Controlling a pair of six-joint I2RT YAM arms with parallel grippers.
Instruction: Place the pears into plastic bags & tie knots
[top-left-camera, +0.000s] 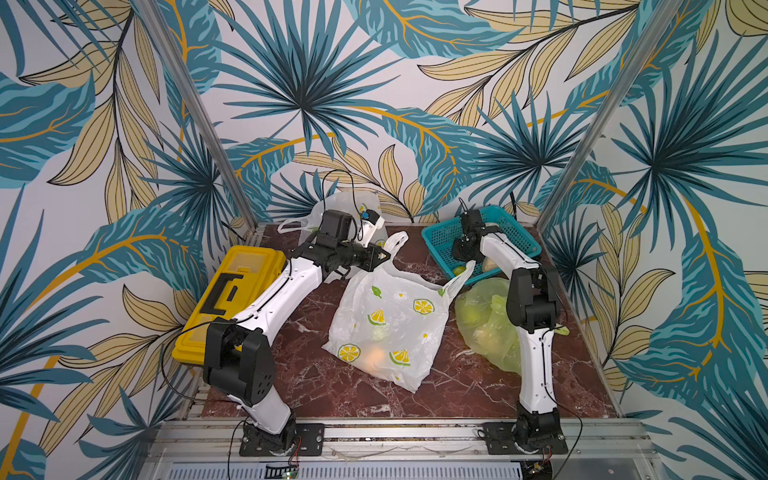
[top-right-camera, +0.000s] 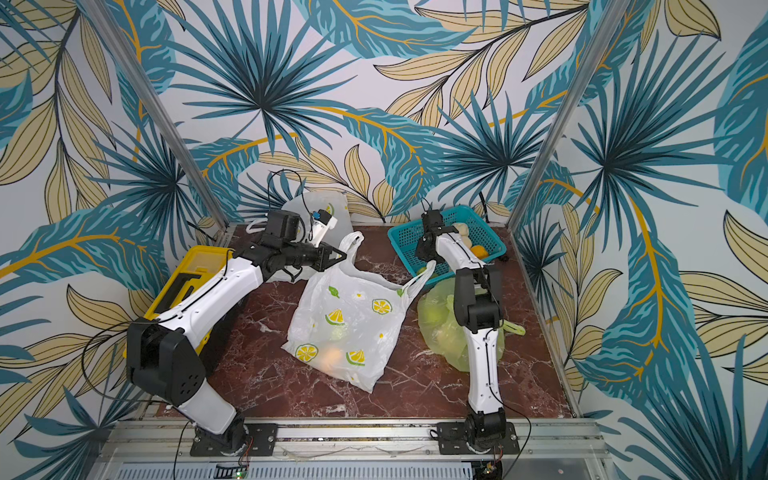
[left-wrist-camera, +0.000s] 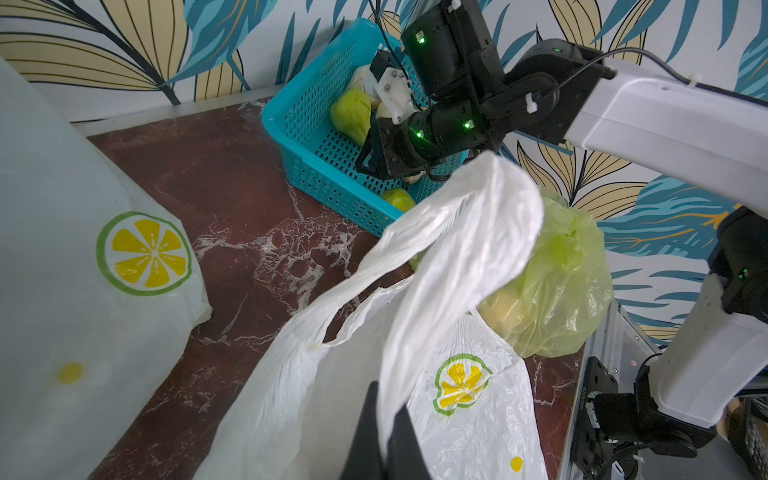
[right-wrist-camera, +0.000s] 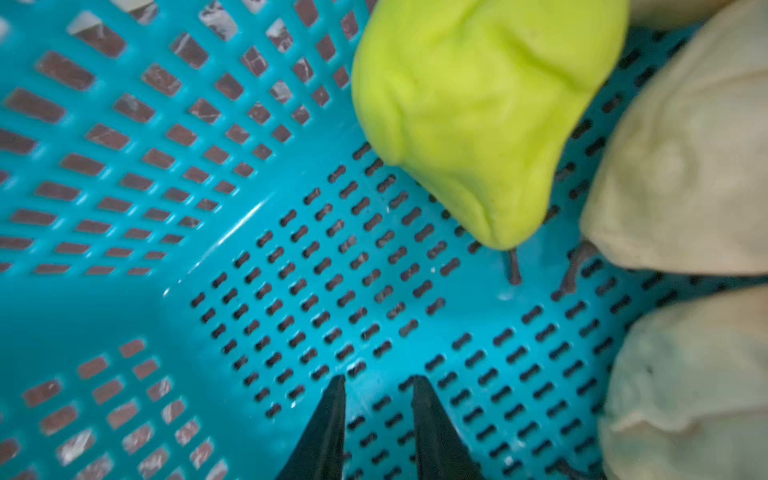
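Note:
A white plastic bag with lemon prints lies mid-table, an orange-toned shape showing through it. My left gripper is shut on one of its handles, and the white film runs up between the fingers. Inside the teal basket, my right gripper holds its fingers a little apart, with only basket floor between them. Ahead of it lie a yellow-green pear and two pale pears, one upper and one lower, partly cut off by the frame edge.
A tied yellow-green bag with fruit inside sits beside the right arm. Another white bag lies behind the left arm. The yellow toolbox stands at the left edge. An orange rests in the basket. Bare tabletop shows at the front.

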